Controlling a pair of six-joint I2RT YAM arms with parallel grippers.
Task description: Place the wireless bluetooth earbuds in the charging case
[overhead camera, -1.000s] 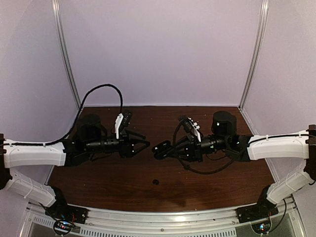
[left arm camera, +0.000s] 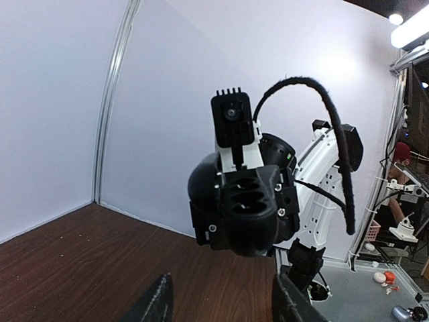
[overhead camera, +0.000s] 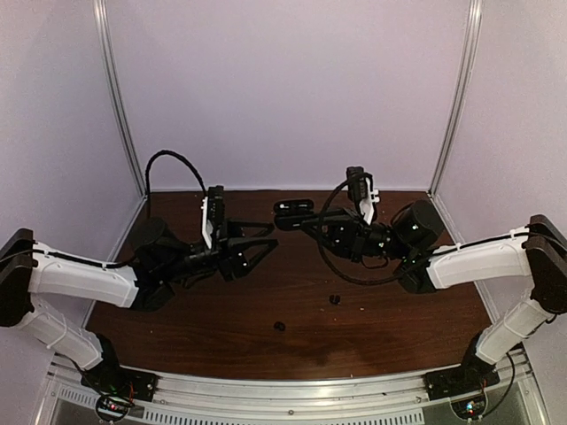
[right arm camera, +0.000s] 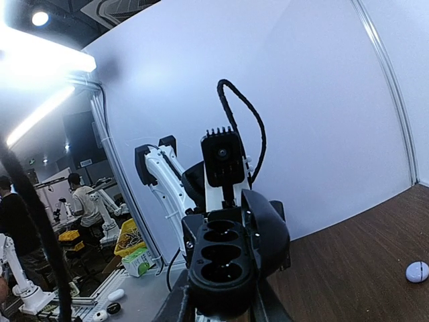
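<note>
A black charging case [overhead camera: 294, 214] is raised above the table, with my right gripper [overhead camera: 312, 221] shut on it. Dark hollows show in the case [right arm camera: 221, 261] in the right wrist view. Facing it from the left, my left gripper [overhead camera: 267, 243] is open, and its fingers [left arm camera: 161, 298] have nothing visible between them. The left fingertips are close to the case in the top view; whether they touch it I cannot tell. Two small dark pieces, likely earbuds, lie on the table: one front centre [overhead camera: 279, 326], the other farther right [overhead camera: 334, 299].
A pale lilac oval object [right arm camera: 417, 272] rests on the table at the right edge of the right wrist view. Wide stretches of the brown table [overhead camera: 213, 341] are bare. Pale walls [overhead camera: 292, 97] enclose the back and sides.
My right gripper has turned and shifted backward with the case, uncovering the right dark piece. The left gripper came right toward the case.
</note>
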